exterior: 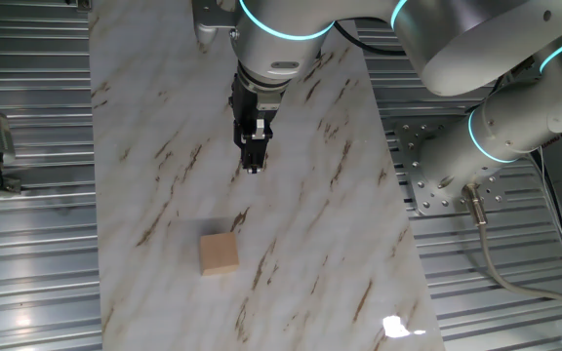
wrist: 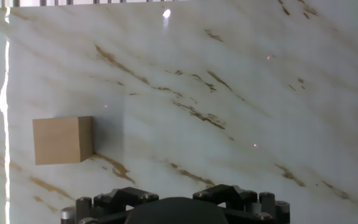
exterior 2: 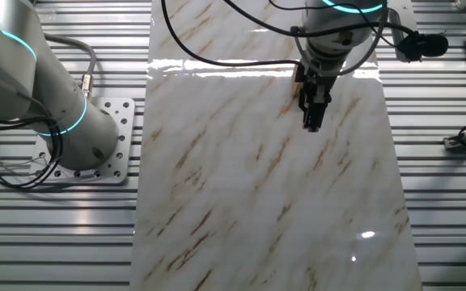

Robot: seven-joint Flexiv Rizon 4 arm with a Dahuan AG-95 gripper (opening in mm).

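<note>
A plain tan wooden block (exterior: 219, 253) rests on the marble-patterned table, below and slightly left of my gripper (exterior: 253, 168) in exterior view 1. The wrist view has the block (wrist: 58, 141) at lower left, clear of my fingers (wrist: 132, 196). These fingers stand apart at the bottom edge with nothing visible between them, so the gripper is open. Exterior view 2 shows the gripper (exterior 2: 311, 128) pointing down above the table, its two fingers overlapping edge-on. I cannot find the block in that view.
The marble-patterned tabletop (exterior: 310, 263) is otherwise bare, with bright reflections in places. Ribbed metal surfaces (exterior: 32, 244) flank it. The arm's base plate (exterior 2: 113, 137) is bolted beside it. Dark cables (exterior 2: 241, 63) loop around the arm.
</note>
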